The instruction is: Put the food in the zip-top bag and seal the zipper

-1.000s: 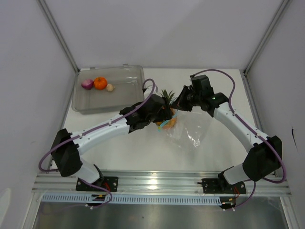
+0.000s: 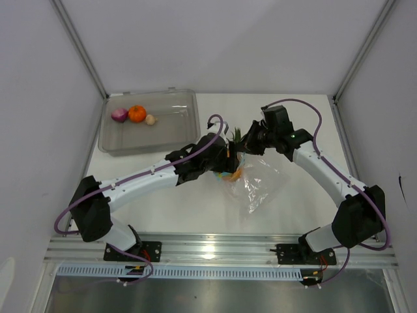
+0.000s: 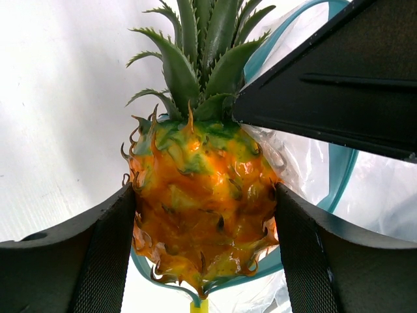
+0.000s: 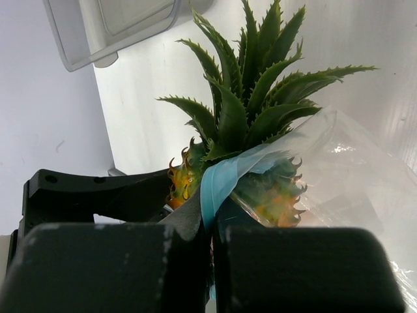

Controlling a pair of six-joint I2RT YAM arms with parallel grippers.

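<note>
A pineapple (image 3: 202,202) with spiky leaves sits at the mouth of a clear zip-top bag (image 2: 254,186) with a blue rim. My left gripper has its two fingers against either side of the pineapple's body, seen closely in the left wrist view. My right gripper is shut on the bag's blue zipper edge (image 4: 215,192), beside the pineapple. The lower part of the fruit is partly hidden by bag and grippers in the top and right wrist views.
A grey bin (image 2: 114,140) at the back left holds a purple onion (image 2: 119,115), an orange fruit (image 2: 137,113) and a small pale bulb (image 2: 150,120). The table's front left and far right are clear.
My left gripper has moved slightly right with the pineapple, whose leaves now stand more upright. My right gripper has shifted slightly right with the bag's edge.
</note>
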